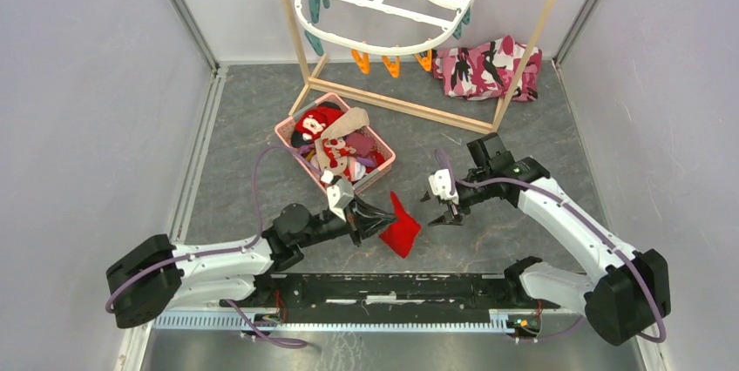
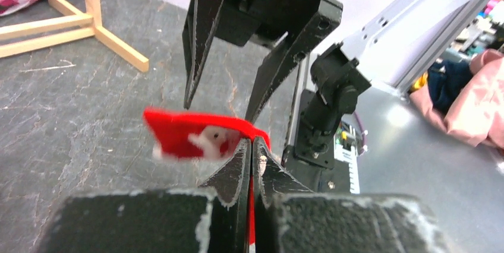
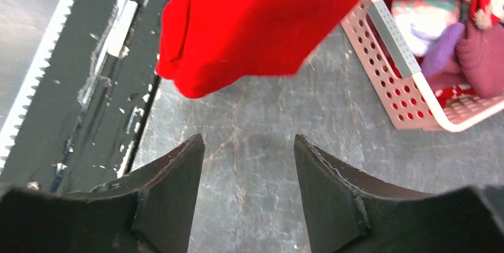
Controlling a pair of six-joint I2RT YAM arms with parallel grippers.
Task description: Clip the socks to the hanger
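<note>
A red sock hangs from my left gripper, which is shut on it. The left wrist view shows the sock pinched at the fingertips, with a white figure on its red cloth. To its right in the top view, my right gripper stands open with nothing between its fingers; both fingers show in the right wrist view. The sock is beyond those fingertips, apart from them. Overhead is the white oval hanger with orange clips and teal clips.
A pink basket filled with several socks stands on the floor behind the left arm. The wooden frame spans the back, with a pink camouflage cloth behind it. Grey floor around the grippers is clear.
</note>
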